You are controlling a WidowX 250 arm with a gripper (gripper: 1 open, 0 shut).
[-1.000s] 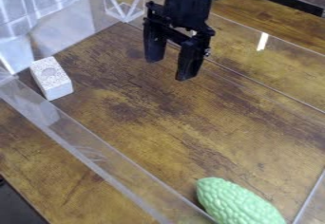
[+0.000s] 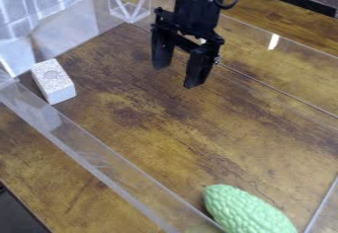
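Note:
The black gripper [image 2: 181, 59] hangs over the back middle of the wooden tray, its two fingers apart with nothing visible between them. A white speckled block [image 2: 53, 81] lies at the left, well apart from the gripper. A green bumpy object [image 2: 247, 213], like a bitter melon, lies at the front right corner.
Clear plastic walls [image 2: 117, 166] border the wooden work area [image 2: 172, 128]. The middle of the floor is bare. A tiled light backdrop [image 2: 40, 10] stands at the back left.

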